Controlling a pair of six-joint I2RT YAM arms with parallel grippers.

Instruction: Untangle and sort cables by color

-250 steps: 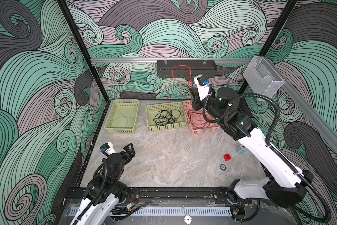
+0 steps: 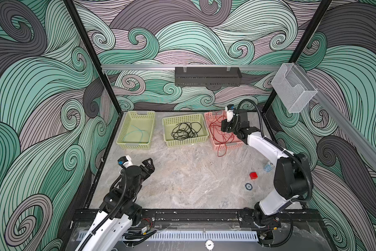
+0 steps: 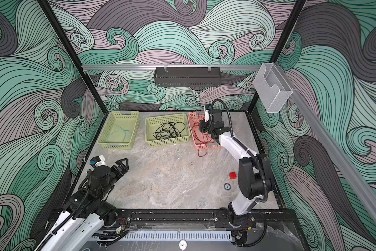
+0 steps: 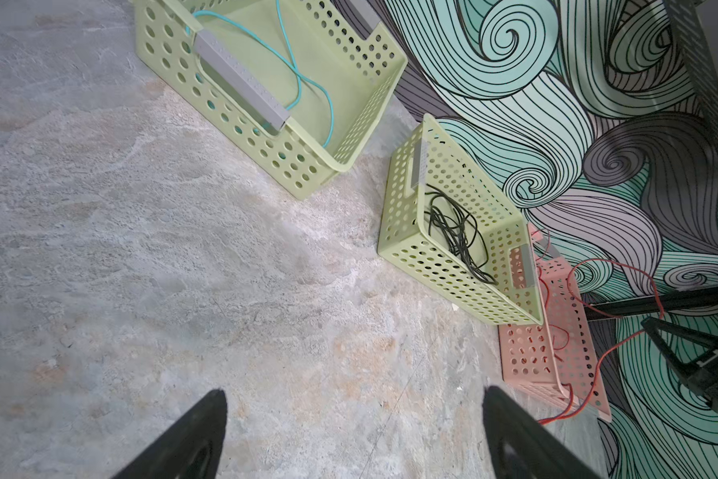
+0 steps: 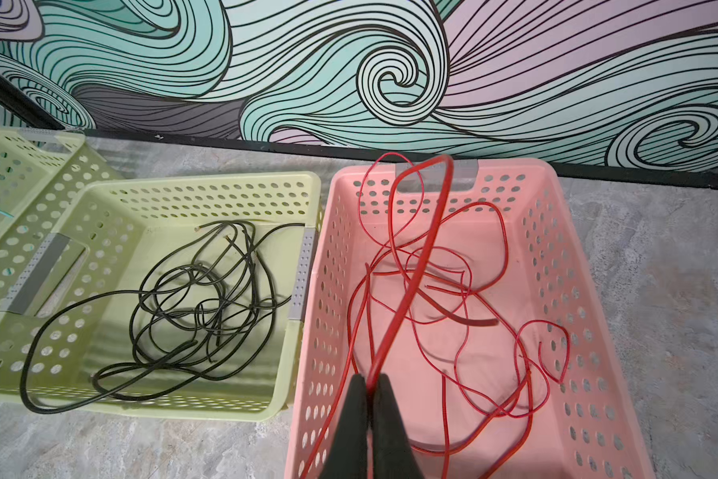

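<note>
My right gripper is shut on a red cable (image 5: 411, 287) above the pink basket (image 5: 586, 335). From its fingertips the cable arcs up and over, and in the left wrist view one loop (image 4: 592, 391) hangs past the basket's front. Several more red cables (image 5: 526, 383) lie coiled inside. Black cables (image 5: 203, 307) rest tangled in the middle green basket (image 5: 111, 195); one loop bulges over its front left. A teal cable (image 2: 141, 133) lies in the left green basket (image 2: 120, 138). My left gripper stands open and empty over the bare table's left side.
A red cube (image 2: 253, 175), a dark round disc (image 2: 248, 186) and a clear bluish item (image 2: 268, 167) sit at the table's right. The table's centre (image 2: 188, 171) is bare. A dark shelf (image 2: 208, 77) and a wire holder (image 2: 294, 87) hang above.
The right arm came down over the pink basket, carrying the red cable. A red loop now hangs over the basket's front. The left gripper shifted slightly.
</note>
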